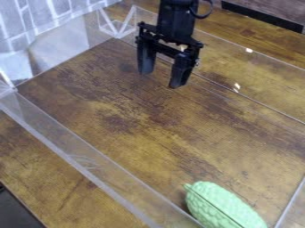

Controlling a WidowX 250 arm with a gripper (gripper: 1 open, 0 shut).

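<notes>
My black gripper point(162, 64) hangs over the far part of the wooden work surface at the upper middle, open, with its two fingers apart and nothing seen between them. A light green, ridged oblong object point(224, 207) lies in the near right corner, well away from the gripper and partly cut off by the bottom edge of the view.
Clear plastic walls point(84, 163) border the wooden surface point(143, 134), whose middle is free. A grey material with a white lattice pattern point(42, 27) is at the upper left outside the walls. Small pale glints of light show on the clear wall at the upper right.
</notes>
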